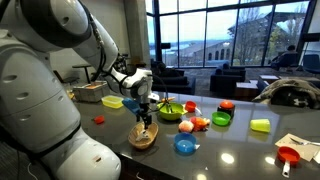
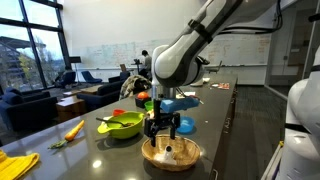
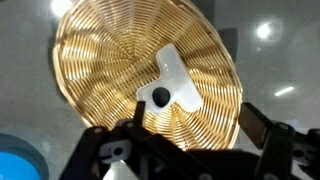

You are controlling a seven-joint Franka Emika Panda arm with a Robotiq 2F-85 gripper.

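Observation:
A round woven basket (image 3: 85, 60) fills much of the wrist view. Inside it lies a white object (image 3: 178, 75), roughly T-shaped, with a black round spot near its wider end. My gripper is open above the basket, its dark fingers spread far apart at the lower edge of that view and nothing between them. Seen from exterior view 2, the gripper (image 2: 162, 129) hangs just over the wicker basket (image 2: 190, 160). Exterior view 1 has the basket (image 1: 132, 146) at the near left of the table, under the arm.
Close by the basket stands a blue bowl (image 1: 185, 144). Behind are a green bowl (image 1: 170, 112) and several colourful items. A yellow cup (image 1: 260, 125) and a red ladle (image 1: 288, 156) lie to the right, with bare table between. A yellow cloth (image 2: 18, 165) lies at exterior view 2's left.

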